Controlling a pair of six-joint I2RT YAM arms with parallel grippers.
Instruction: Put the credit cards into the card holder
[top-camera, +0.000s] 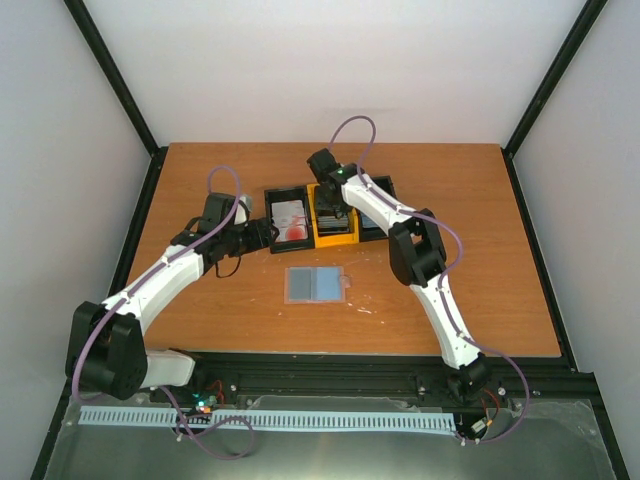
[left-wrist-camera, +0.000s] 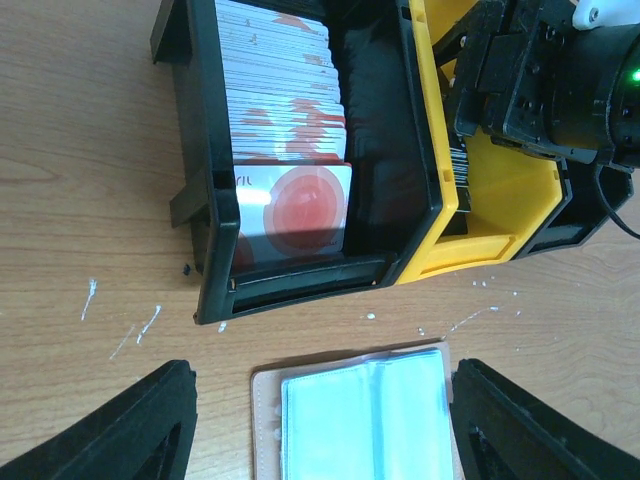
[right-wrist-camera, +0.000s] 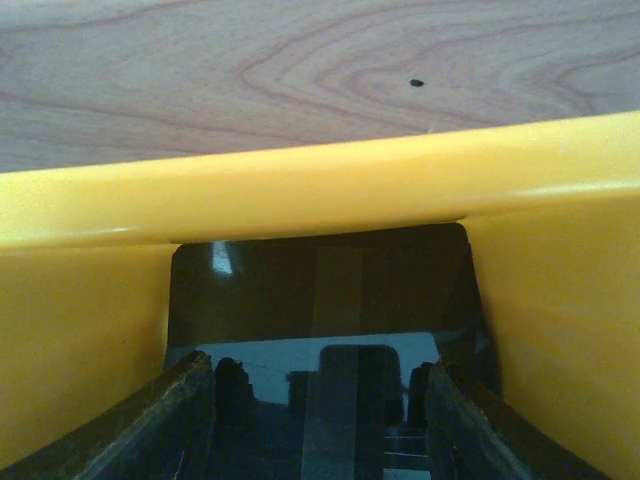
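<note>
In the top view my left gripper (top-camera: 274, 232) hovers beside the black bin (top-camera: 271, 203), its fingers apart with nothing between them in the left wrist view. White cards with red print (left-wrist-camera: 293, 212) lie stacked in that bin. My right gripper is open inside the yellow bin (right-wrist-camera: 320, 190). Dark, glossy cards (right-wrist-camera: 330, 280) lie below and between its fingers, not gripped as far as shows. On the table in front of the bins lies a flat, clear-edged card holder (left-wrist-camera: 350, 415) with pale blue panels; its lower part is cut off in the left wrist view.
Another black bin (top-camera: 383, 184) stands right of the yellow one, partly hidden by my right arm. White scuffs or scraps (top-camera: 364, 310) mark the wood near the holder. The table's right side is clear.
</note>
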